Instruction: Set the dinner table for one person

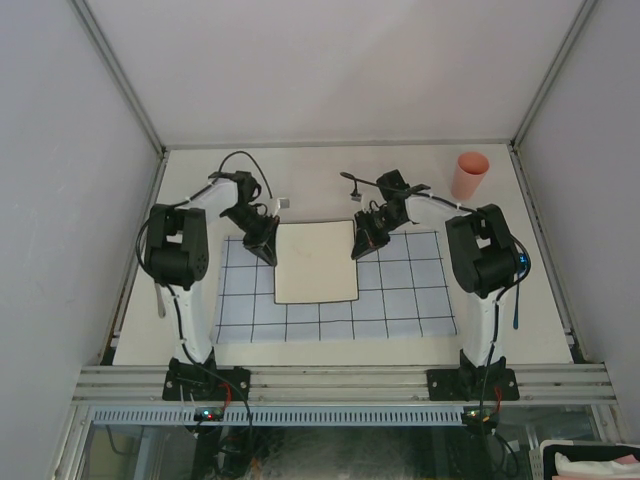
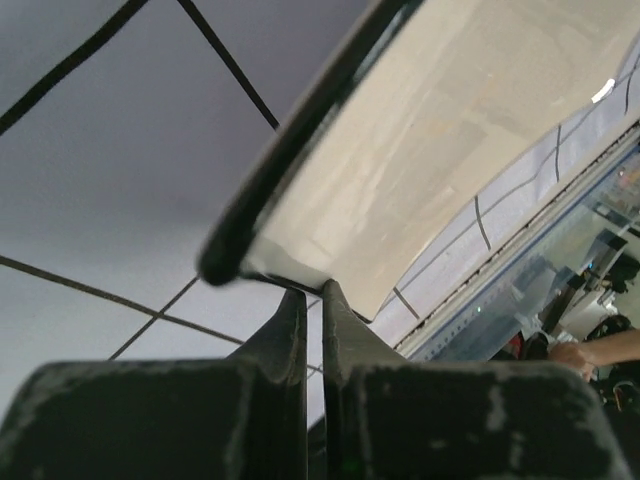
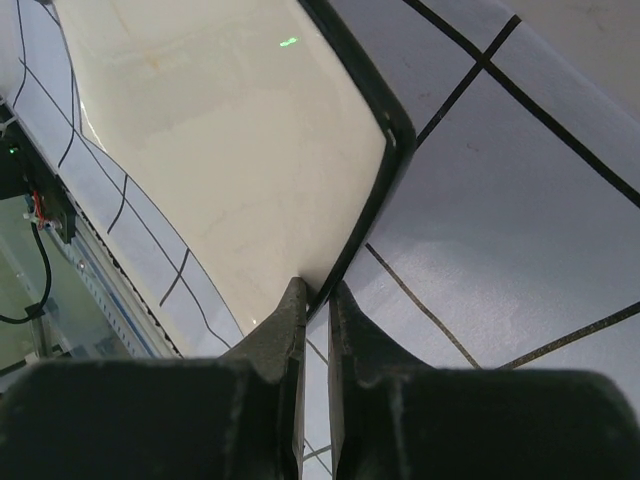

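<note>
A square cream plate with a dark rim (image 1: 316, 265) is over the middle of the white placemat with black grid lines (image 1: 405, 300). My left gripper (image 1: 272, 262) is shut on the plate's left edge; in the left wrist view its fingertips (image 2: 335, 296) pinch the rim of the plate (image 2: 400, 150). On the opposite side, my right gripper (image 1: 356, 256) is shut on the right edge, and the right wrist view shows the plate (image 3: 240, 130) tilted across the frame above the placemat. The gap between plate and placemat is hard to judge.
A pink cup (image 1: 469, 175) stands at the back right. Beyond the right arm lies a blue utensil (image 1: 516, 305), and a pale utensil (image 1: 160, 300) lies beside the left arm, partly covered. The placemat's left and right parts are bare.
</note>
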